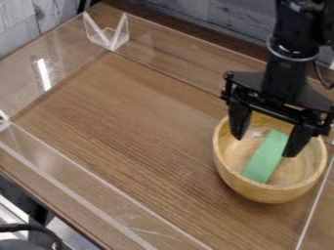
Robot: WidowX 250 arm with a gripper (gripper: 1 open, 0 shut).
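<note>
My black gripper [276, 119] is open, hanging over a yellow bowl [268, 193] at the right of the camera view, its two fingers reaching down at the bowl's back. A green oblong object [267, 160] lies inside the bowl, just below and between the fingers. Whether the fingers touch it I cannot tell.
A clear, angular container [107, 34] stands at the back left. The wooden table [111, 146] is clear across its middle and left. Dark cables lie at the lower left edge.
</note>
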